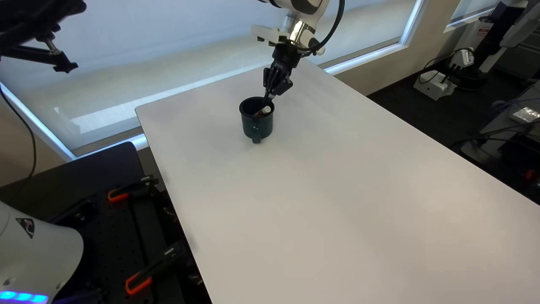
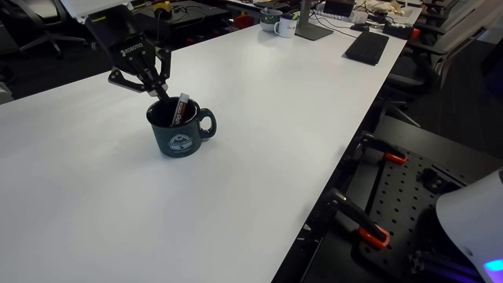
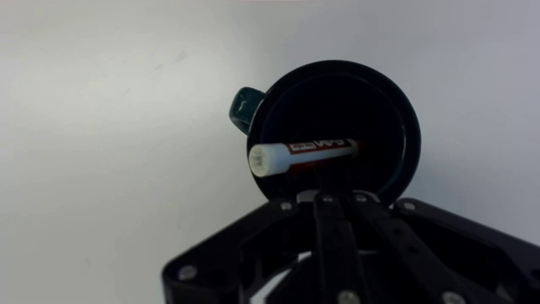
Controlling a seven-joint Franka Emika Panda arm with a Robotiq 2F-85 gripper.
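Observation:
A dark green mug (image 2: 166,139) stands upright on the white table, its handle (image 2: 210,123) to the right in exterior view 2. Inside it a marker (image 3: 309,154) with a white end and a red-and-white label leans against the rim. My gripper (image 2: 163,97) is tilted over the mug, its finger ends dipping past the rim on the side away from the handle. The fingers are shut, and nothing shows between them. In the wrist view the fingers lie right beside the marker; the dark interior hides whether the tips touch it or the mug wall.
The white table (image 1: 324,202) is bare around the mug. At its far end in exterior view 2 stand a white mug (image 2: 286,28), a grey-green cup (image 2: 269,17), a monitor stand and a keyboard (image 2: 368,46). Clamps (image 1: 139,283) sit beside the table edge.

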